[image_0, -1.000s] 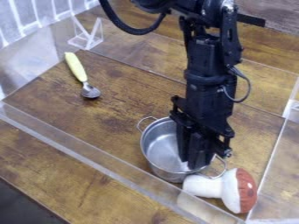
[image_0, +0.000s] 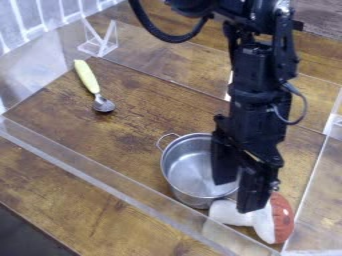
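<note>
A steel pot (image_0: 189, 170) with wire handles stands in the lower middle of the clear-walled area. Right of it, at the front, lies a toy mushroom (image_0: 278, 219) with a white stem and a red-brown cap. My black gripper (image_0: 249, 186) hangs open over the pot's right side, its lower end close above the mushroom and partly hiding both; I cannot see anything held between its fingers.
A spoon (image_0: 87, 82) with a pale yellow handle lies at the back left of the wooden table (image_0: 100, 150). Clear low walls border the area. The middle and left are mostly free.
My gripper has moved right and toward the front, from over the pot's middle to over its right rim and the mushroom. The pot and mushroom look in place.
</note>
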